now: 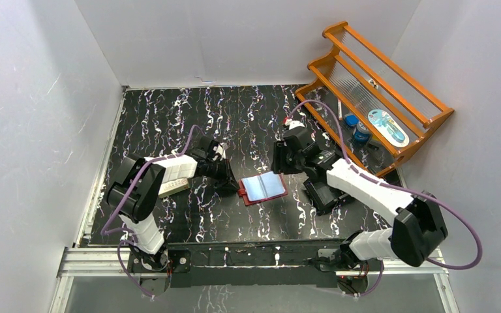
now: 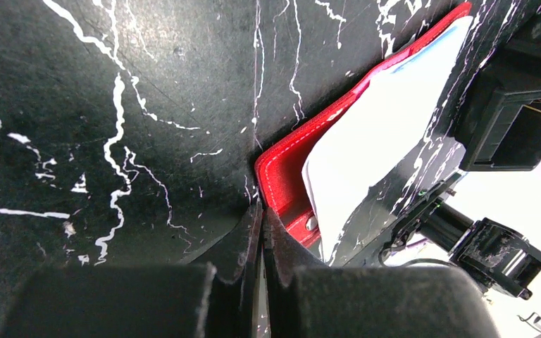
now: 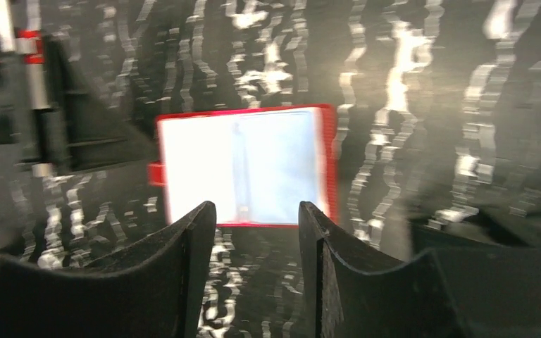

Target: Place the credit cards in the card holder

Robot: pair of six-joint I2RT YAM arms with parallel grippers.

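The red card holder (image 1: 246, 200) lies open on the dark marbled table, its white and pale-blue inner pages (image 3: 278, 155) facing up. At its left edge, by the strap end, my left gripper (image 1: 237, 188) is shut; nothing shows between its fingertips. In the left wrist view the white pages (image 2: 394, 116) stand somewhat raised from the red cover. My right gripper (image 1: 280, 166) hovers above and beyond the holder's right side, its fingers (image 3: 196, 243) apart and empty. No loose credit card can be made out clearly.
A black box (image 1: 323, 195) stands right of the holder, partly under the right arm. The wooden rack (image 1: 391, 111) fills the back right, with a blue jar (image 1: 361, 133). A beige block (image 1: 173, 188) lies beneath the left arm. The table's back middle is clear.
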